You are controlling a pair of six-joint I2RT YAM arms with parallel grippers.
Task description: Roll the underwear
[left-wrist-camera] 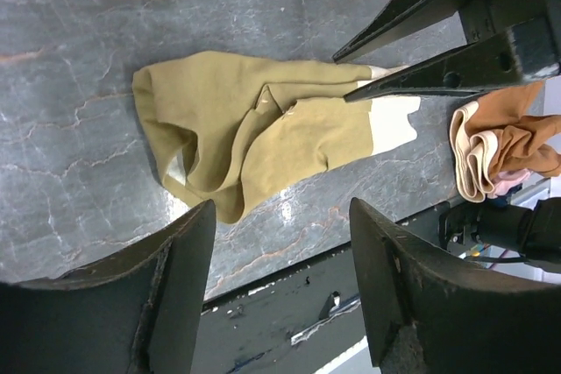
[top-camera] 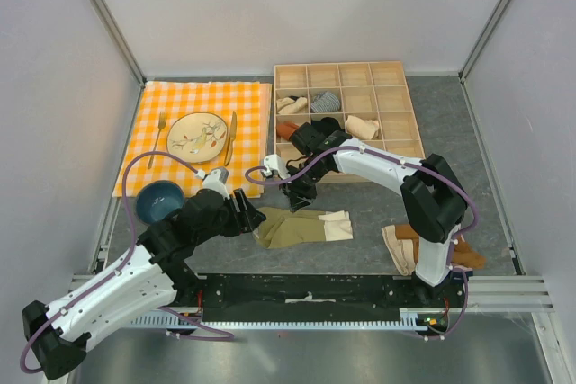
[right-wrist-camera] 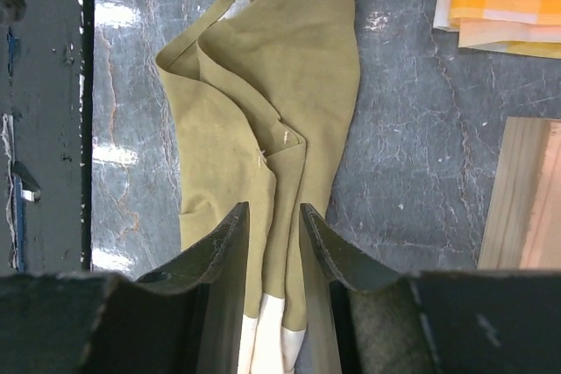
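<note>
The olive underwear [top-camera: 297,229] with a white waistband [top-camera: 339,226] lies flat on the table, below the box. In the left wrist view the olive cloth [left-wrist-camera: 210,85] shows a fold across its middle and a curled near-left end. My left gripper [top-camera: 250,213] is open at the cloth's left end, nothing between its fingers. Above the cloth's middle, towards its far edge, is my right gripper [top-camera: 299,201], open with a narrower gap and empty. In the right wrist view its fingers [right-wrist-camera: 232,238] hang over the folded fabric [right-wrist-camera: 254,111].
A wooden compartment box [top-camera: 396,123] holding several rolled items stands behind. To the left are a checked cloth [top-camera: 162,96] with a plate [top-camera: 197,138] and a blue bowl [top-camera: 159,200]. Brown and beige garments [top-camera: 402,249] lie at the right. My two grippers are close together.
</note>
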